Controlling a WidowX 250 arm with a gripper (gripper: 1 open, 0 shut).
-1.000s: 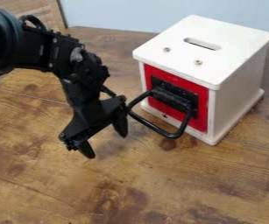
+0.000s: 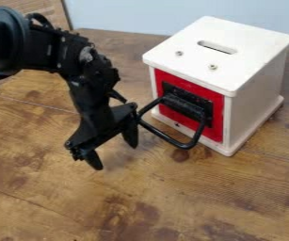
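Note:
A white wooden box (image 2: 249, 94) with a slot and two bolts on top stands at the right of the camera view. Its red front panel (image 2: 210, 87) carries a black mount with a looped black handle (image 2: 184, 144) sticking out low toward the left. My black gripper (image 2: 113, 151) hangs open just left of the handle loop, its fingertips pointing down above the wooden table, with nothing seen between them.
The wooden table (image 2: 134, 207) is bare in front and around the box. A pale board (image 2: 40, 9) stands at the back left.
The arm has shifted very slightly; the box and handle are where they were.

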